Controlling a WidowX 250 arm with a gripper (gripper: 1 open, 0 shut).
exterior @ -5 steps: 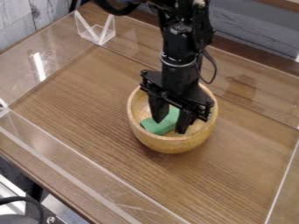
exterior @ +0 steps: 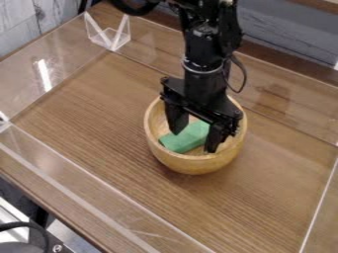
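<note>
A round yellow bowl (exterior: 169, 156) sits on the wooden table, with a green block (exterior: 184, 138) lying inside it. My black gripper (exterior: 199, 122) reaches down from the top into the bowl, its two fingers apart over the green block, one on the left and one on the right. The gripper stands open; whether the fingers touch the block is hard to tell, as they partly cover it.
The wooden table (exterior: 93, 119) is clear around the bowl. A clear plastic object (exterior: 109, 35) stands at the back left. Cables lie off the table's left edge at the lower left.
The fingers have spread wider since one second ago, shifting slightly over the bowl. The bowl and green block look much the same.
</note>
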